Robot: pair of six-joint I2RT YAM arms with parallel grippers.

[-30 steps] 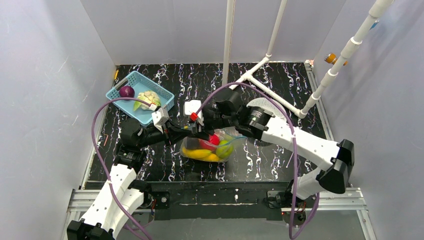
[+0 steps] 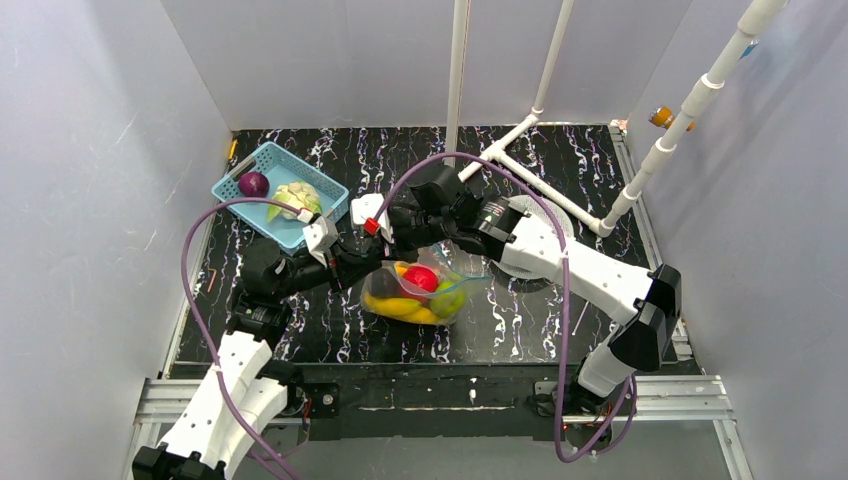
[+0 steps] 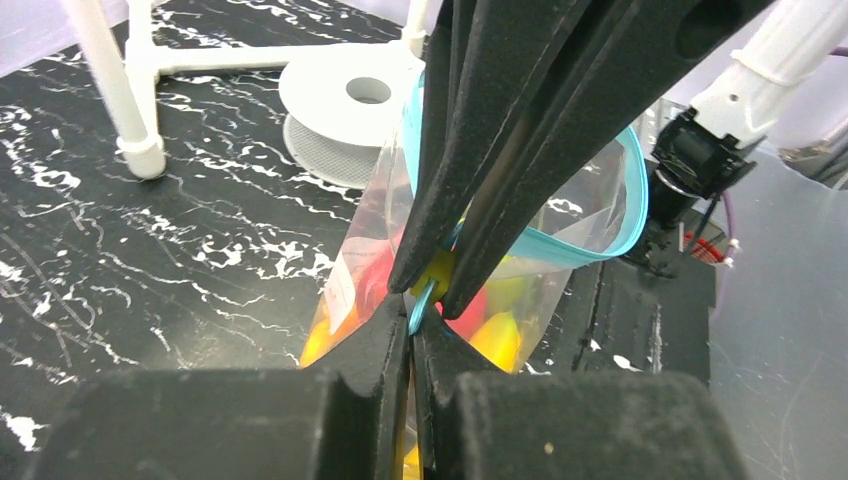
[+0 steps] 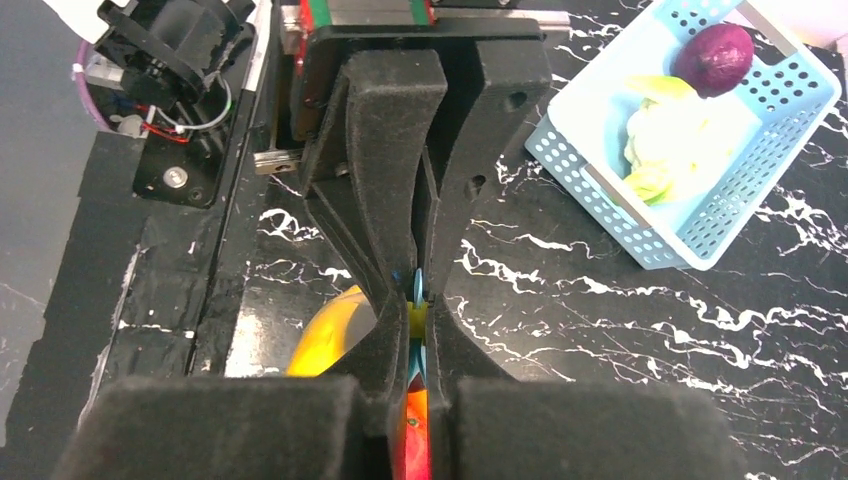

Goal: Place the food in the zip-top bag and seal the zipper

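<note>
The clear zip top bag (image 2: 408, 302) stands on the table with yellow, red and green food inside. Its blue zipper rim (image 3: 632, 190) gapes on the side away from my grippers. At one end of the rim, my left gripper is shut on the thin blue zipper strip. My right gripper closes on a small yellow slider (image 3: 436, 272) on that strip, right against the left fingertips. In the top view the two grippers meet over the bag's left back corner, where the arms hide the contact.
A blue basket (image 2: 328, 187) holding a purple onion (image 2: 253, 184) and a cauliflower (image 2: 295, 197) stands at the back left. White pipes (image 2: 560, 190) and a white spool (image 3: 345, 95) are behind, to the right. Bare table lies right of the bag.
My right gripper has moved a little left and back, closer over the left gripper's tips. The left arm and the bag have stayed nearly still.
</note>
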